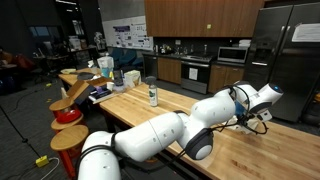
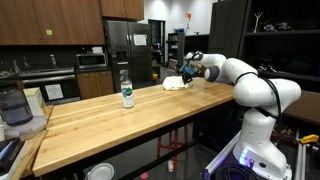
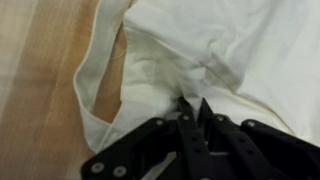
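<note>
A white cloth with a strap (image 3: 95, 60), apparently a fabric bag, lies crumpled on the wooden table. In the wrist view the white cloth (image 3: 225, 45) fills most of the picture, and my dark gripper is down against it. The two fingertips are close together at a fold, but blur and shadow hide whether fabric is between them. Exterior view 2 has the white cloth (image 2: 172, 84) at the table's far end, beneath the arm. In exterior view 1 the arm covers most of the cloth, but the gripper's blue part and dark fingers show.
A bottle (image 2: 127, 92) stands upright on the table, well away from the cloth. The long wooden table (image 2: 95, 130) is mostly bare. Stools (image 1: 68, 140) stand beside it, with a dark refrigerator (image 1: 287, 60) and kitchen counters behind.
</note>
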